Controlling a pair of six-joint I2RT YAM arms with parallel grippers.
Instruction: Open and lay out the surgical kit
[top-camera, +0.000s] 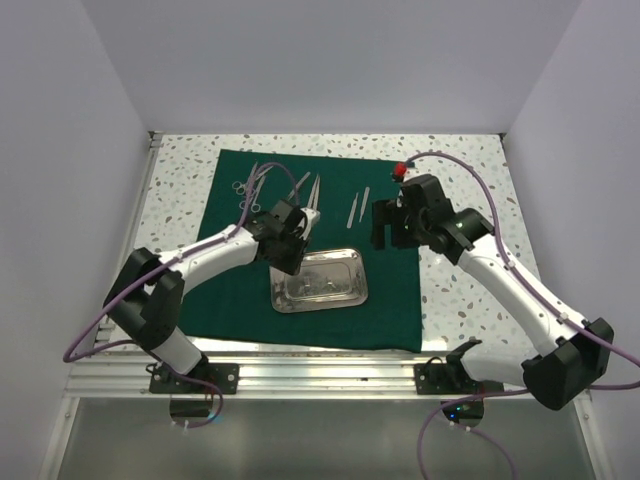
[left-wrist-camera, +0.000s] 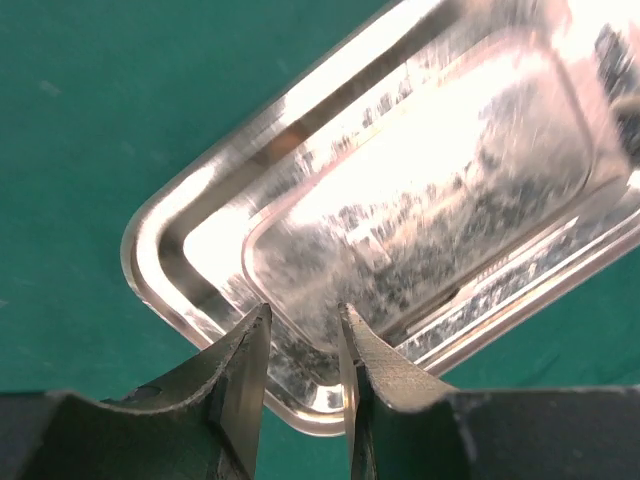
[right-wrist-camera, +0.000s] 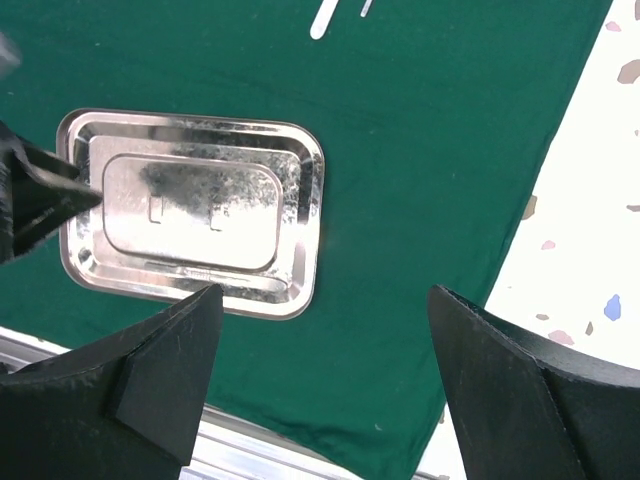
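Observation:
The shiny metal tray (top-camera: 322, 283) lies flat on the green cloth (top-camera: 230, 300), and nothing shows in it but reflections. Over its left end hangs my left gripper, fingers partly open and the gap empty. The right gripper is wide open and empty, held above the cloth to the right of the tray. On the upper cloth lie tweezers (top-camera: 314, 192), two slim scalpel-like tools (top-camera: 352, 211) and, at the far left, scissor-like instruments with ring handles (top-camera: 256, 208). My left arm partly covers that group in the top view.
Speckled white table (top-camera: 470, 300) surrounds the cloth, with a metal rail (top-camera: 320, 370) along the front. The lower cloth is bare around the tray. In the right wrist view the left gripper reaches in over the tray's left end.

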